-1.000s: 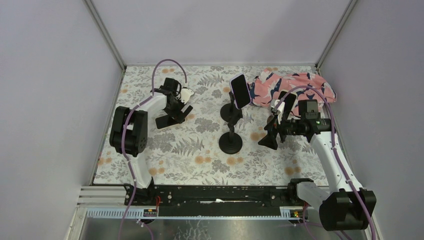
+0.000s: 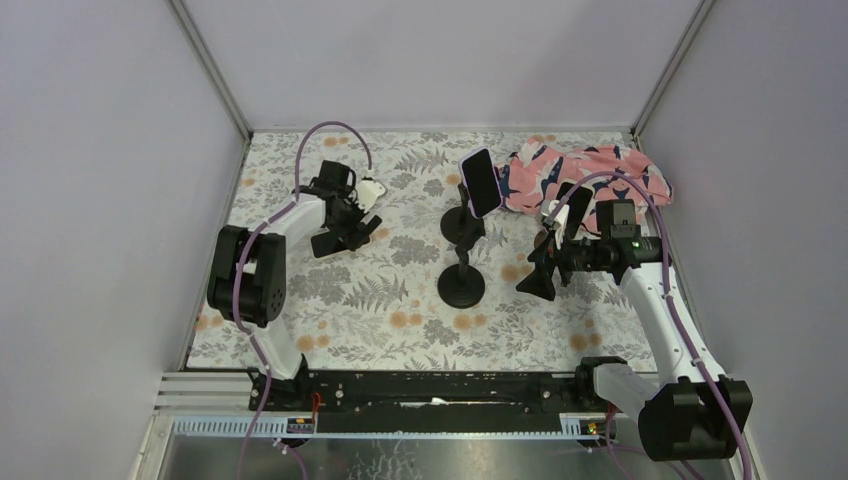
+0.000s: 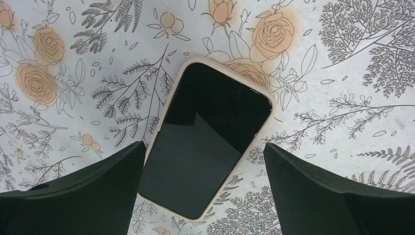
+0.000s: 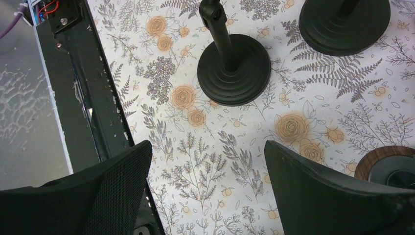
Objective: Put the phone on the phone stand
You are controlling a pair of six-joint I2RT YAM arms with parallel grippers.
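Observation:
A phone with a black screen and pale case [image 3: 205,137] lies face up on the left of the mat, under my open left gripper, whose fingers straddle it from above. In the middle stands an empty black phone stand [image 2: 461,289], also in the right wrist view [image 4: 233,85]. Behind it another stand [image 2: 452,224] bears an upright phone [image 2: 482,183]. My right gripper hangs open, nothing between its fingers, right of the stands [image 2: 536,281].
A crumpled pink cloth [image 2: 628,165] and another dark phone [image 2: 576,200] are at the back right. A round wood-rimmed base [image 4: 364,166] is near the right gripper. The front middle of the mat [image 2: 390,330] is clear.
My left arm has moved a little toward the front and left, over the lying phone. The right arm and the stands have not moved.

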